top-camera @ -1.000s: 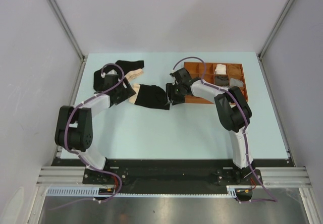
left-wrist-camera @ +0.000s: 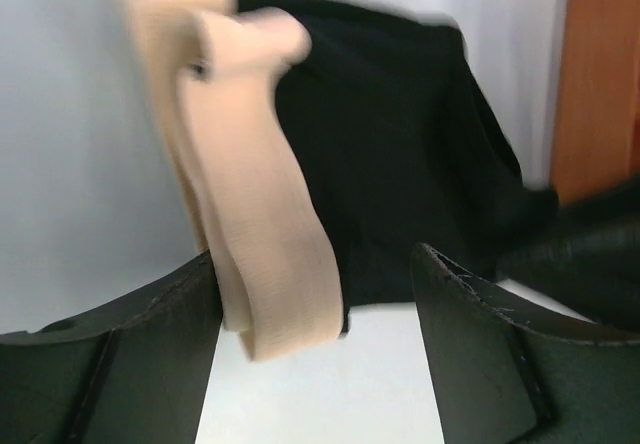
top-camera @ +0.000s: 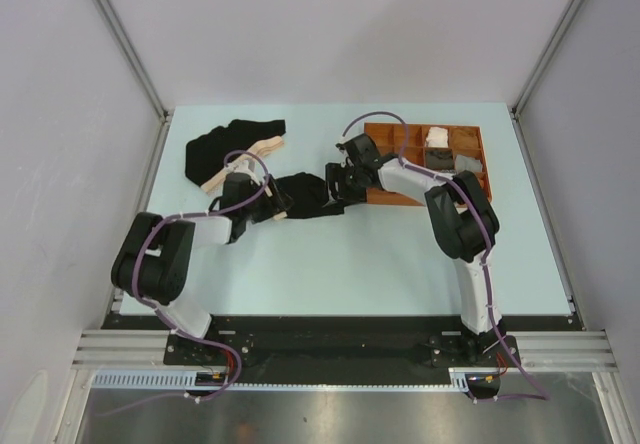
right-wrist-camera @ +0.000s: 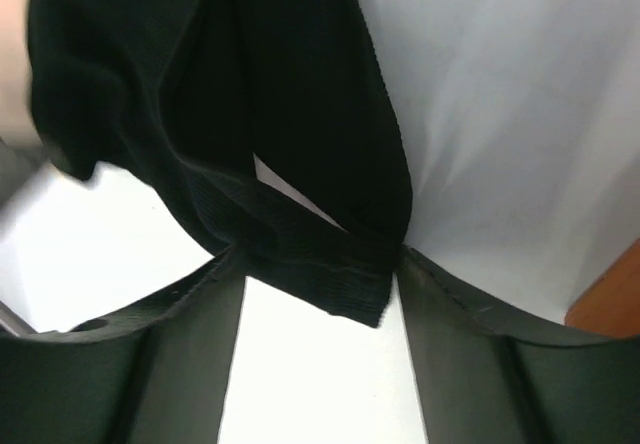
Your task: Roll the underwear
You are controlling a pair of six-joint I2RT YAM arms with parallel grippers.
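Note:
A pair of black underwear [top-camera: 308, 194] lies folded on the white table, its beige waistband [left-wrist-camera: 260, 194] at the left end. Over that end my left gripper stands open, the waistband's near corner reaching between its fingers and close to the left one. At the opposite end my right gripper is part open around a folded black corner [right-wrist-camera: 360, 289]. Cloth lies close to the fingers on both sides there; whether they grip it cannot be told.
A brown divided box [top-camera: 400, 134] with several rolled pieces stands at the right, close beside my right gripper. More black garments with beige bands [top-camera: 225, 149] lie back left. The table's front [top-camera: 350, 274] is clear.
My left gripper has moved right and toward the front, over the waistband end. The underwear has shifted slightly to the right. The right arm has hardly moved.

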